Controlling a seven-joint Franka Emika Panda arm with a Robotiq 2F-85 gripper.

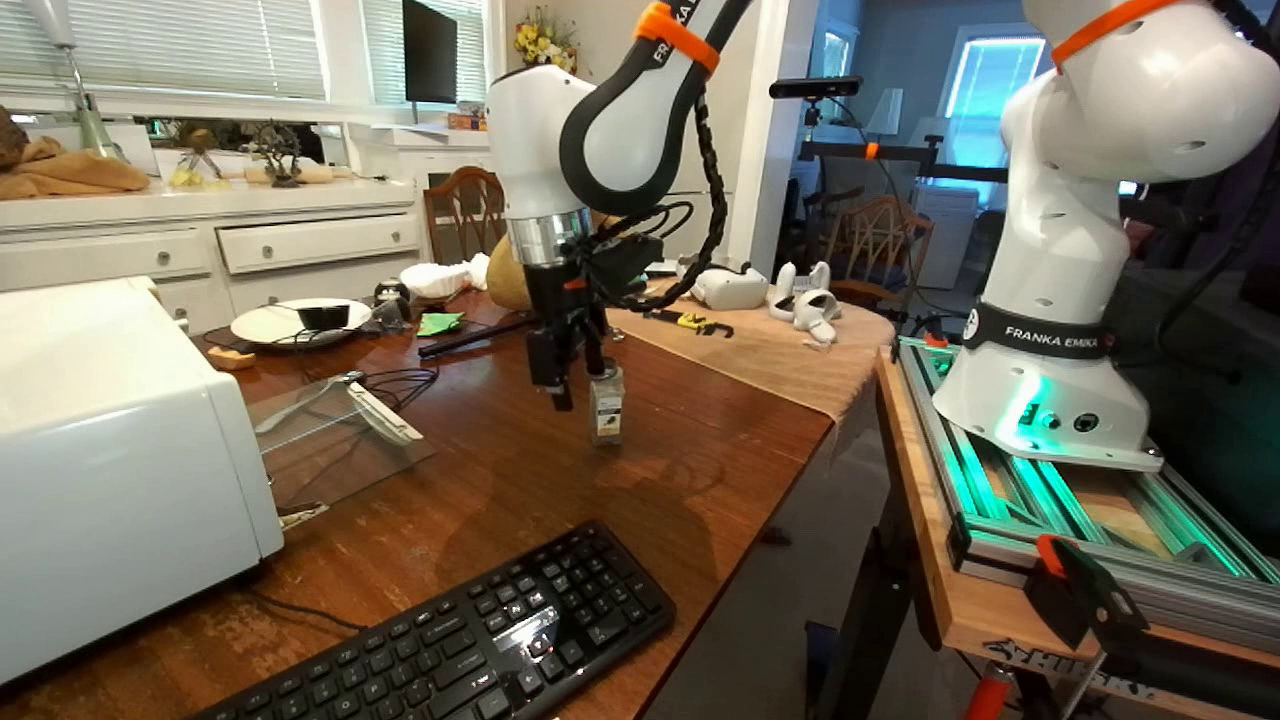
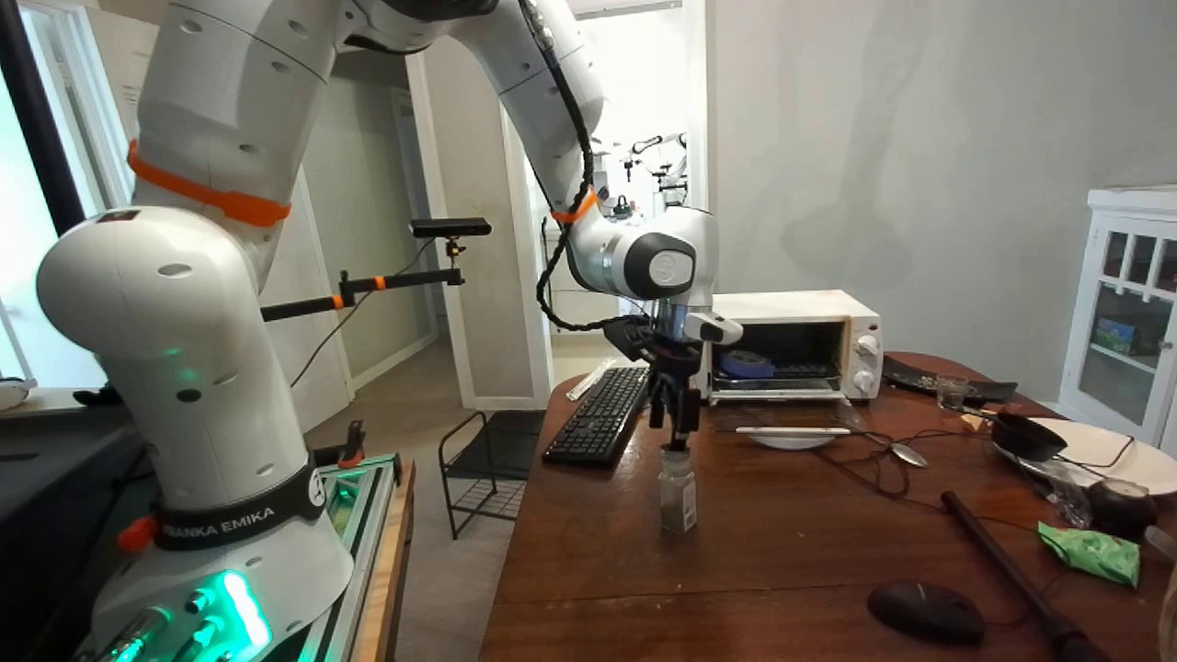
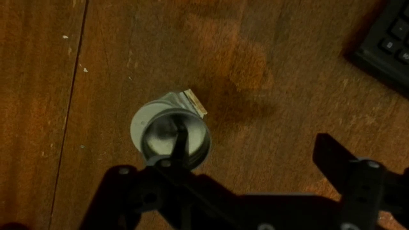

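A small clear jar (image 1: 607,408) with a label on its side stands upright on the wooden table. Seen from above in the wrist view, the open mouth of the jar (image 3: 176,134) lies under one of my fingers (image 3: 180,143), whose tip reaches over or into it. My other finger (image 3: 329,157) is far off to the right, over bare wood. Open, my gripper (image 2: 674,425) points down just above the jar, and its fingers enclose nothing. Whether that finger touches the glass I cannot tell.
A black keyboard (image 2: 601,414) and a white toaster oven (image 2: 789,342) stand on the table. A black mouse (image 2: 924,612), a dark rod (image 2: 1010,568), a green packet (image 2: 1089,552) and a white plate (image 2: 1103,452) lie on another side. Bare wood surrounds the jar.
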